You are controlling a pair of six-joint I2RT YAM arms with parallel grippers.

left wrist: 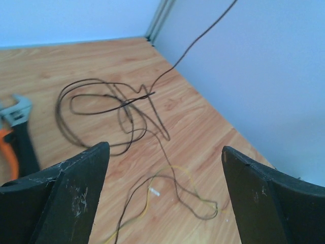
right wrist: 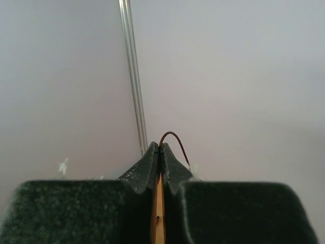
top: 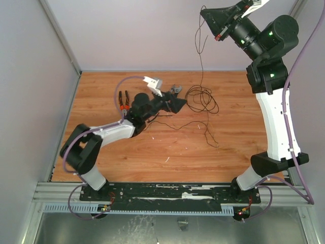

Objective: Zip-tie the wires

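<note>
A thin dark wire lies in a loose coil point(top: 195, 104) at the back right of the table, and one strand rises from it. High above the back edge, my right gripper point(top: 204, 12) is shut on that wire, a small loop point(right wrist: 171, 132) standing over its fingertips. More slack hangs below it. My left gripper point(top: 183, 104) stands open just left of the coil. Between its fingers nothing is held; the coil point(left wrist: 57, 117) and the rising strand point(left wrist: 190, 48) show beyond. No zip tie can be made out clearly.
An adjustable wrench point(top: 175, 90) lies partly behind the left gripper, beside orange-handled pliers point(left wrist: 9, 157). The pliers are left of the left gripper. A separate wire point(top: 180, 127) curves across mid-table. The front of the table is mostly bare.
</note>
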